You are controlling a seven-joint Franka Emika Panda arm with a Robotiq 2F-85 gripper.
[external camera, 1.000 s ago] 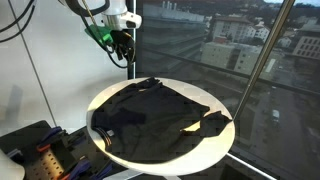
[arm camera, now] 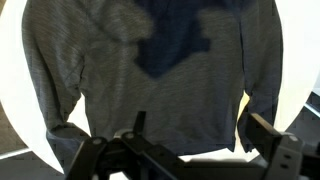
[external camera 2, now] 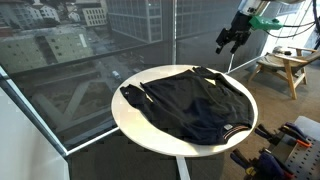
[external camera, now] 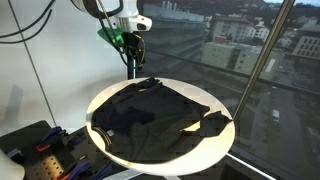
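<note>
A dark long-sleeved garment (external camera: 160, 118) lies spread over the round white table (external camera: 208, 155), its sleeves out to the sides. In the wrist view the dark cloth (arm camera: 165, 95) fills most of the picture, with a sleeve (arm camera: 50, 75) running down the left and another at the right. High above the table's far left part, my gripper (external camera: 138, 66) hangs open and well clear of the cloth. In the second exterior view the gripper (external camera 2: 227, 46) is at the upper right. Nothing shows between its fingers.
Behind the table stands a large window (external camera: 275, 100). At the front left are a black pegboard and clamps with blue and orange handles (external camera: 62, 155). A wooden chair (external camera 2: 285, 70) stands beyond the table. The air above the garment is free.
The arm and gripper have moved slightly to the right in exterior view 1, staying high above the table. The garment has not moved.
</note>
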